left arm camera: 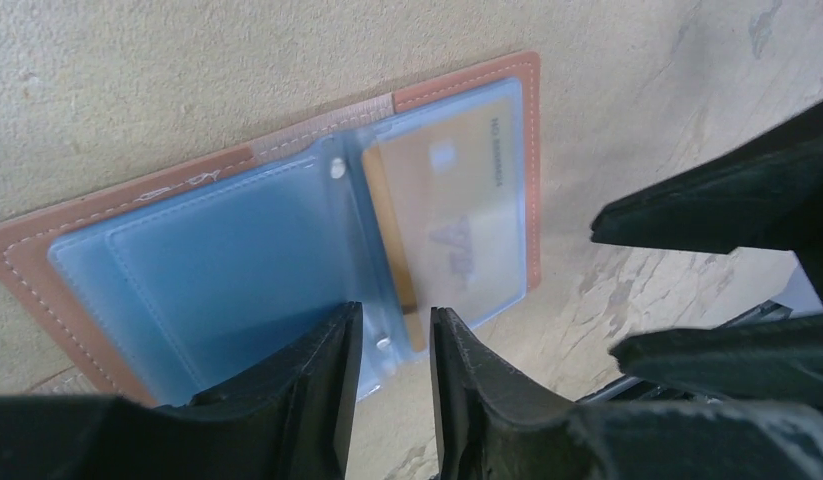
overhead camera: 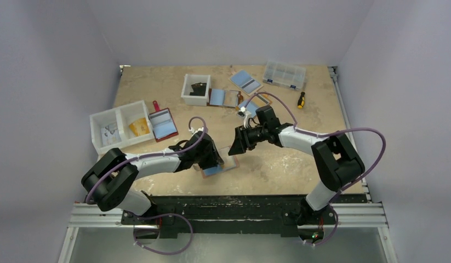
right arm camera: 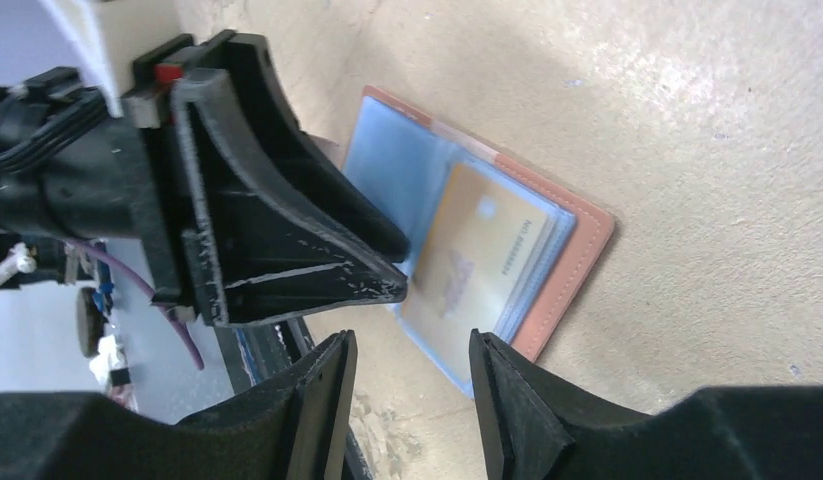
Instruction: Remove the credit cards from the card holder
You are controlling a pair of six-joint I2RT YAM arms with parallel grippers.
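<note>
The open card holder (overhead camera: 213,170), blue sleeves on a tan leather back, lies near the table's front middle, with cards in its clear sleeve (left arm camera: 452,200). My left gripper is over it, its fingers part open at the lower edge of the clear sleeve; the top view hides much of the holder under that arm. My right gripper hangs just right of the holder, fingers apart, nothing seen between them. In the right wrist view the left gripper covers part of the blue sleeve.
White bins (overhead camera: 93,129) stand at the left, beside another holder (overhead camera: 164,124). A small white box (overhead camera: 206,78), more holders (overhead camera: 245,80), a clear case (overhead camera: 284,71) and a screwdriver (overhead camera: 301,101) are at the back. The right foreground is clear.
</note>
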